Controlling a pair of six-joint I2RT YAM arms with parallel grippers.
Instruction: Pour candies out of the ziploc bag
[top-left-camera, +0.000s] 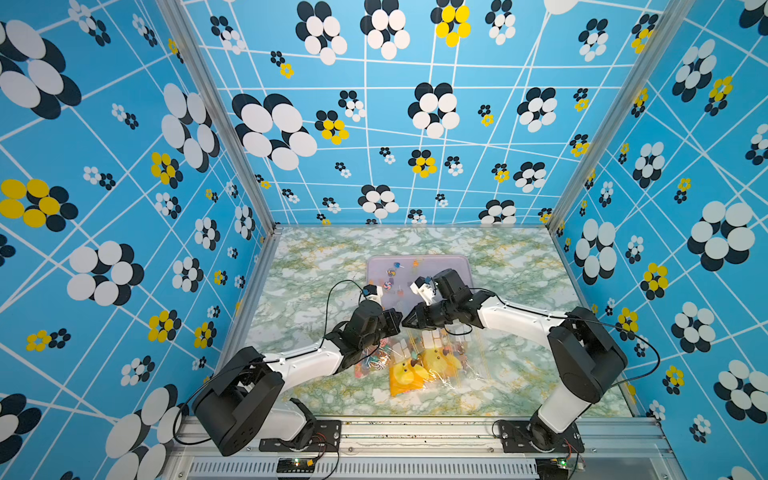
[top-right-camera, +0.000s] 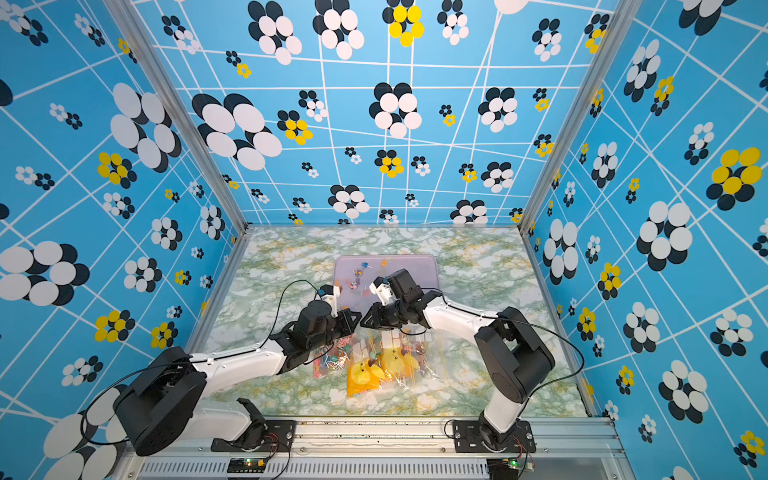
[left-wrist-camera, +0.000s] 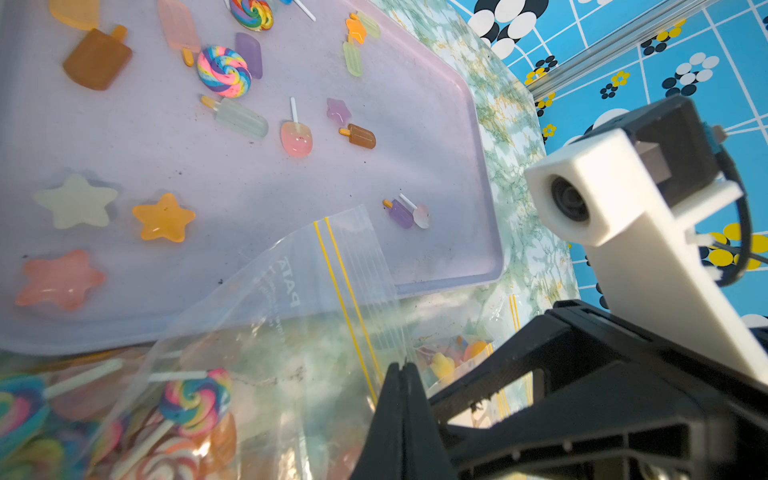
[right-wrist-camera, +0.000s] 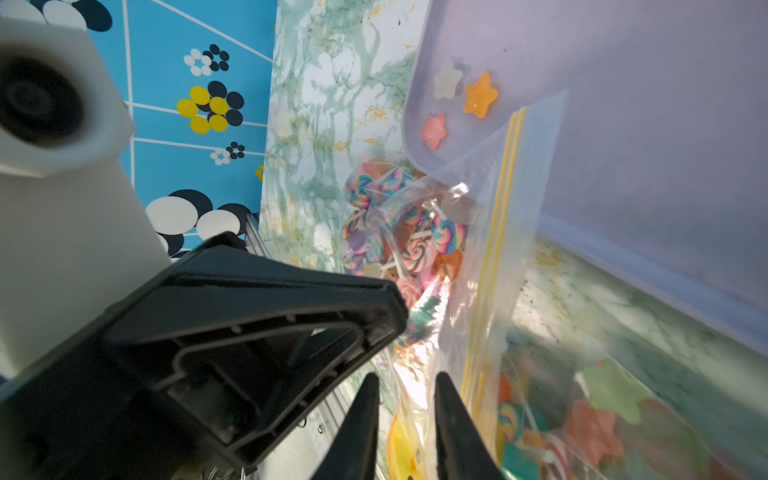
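Note:
A clear ziploc bag (left-wrist-camera: 304, 280) with yellow seal lines rises in front of the lilac tray's near edge; candies (right-wrist-camera: 416, 256) show through it. My left gripper is shut at its top part, below the seal in the left wrist view; whether film is pinched between the fingers is hard to tell. My right gripper has its fingers parted at the bag's upper edge, beside the seal, opposite the left one.
The lilac tray (top-left-camera: 424, 264) holds loose candies: stars, lollipops, popsicles. More filled bags and yellow duck-printed packs (top-right-camera: 364, 376) lie along the front. Bare marble table surrounds them at the sides.

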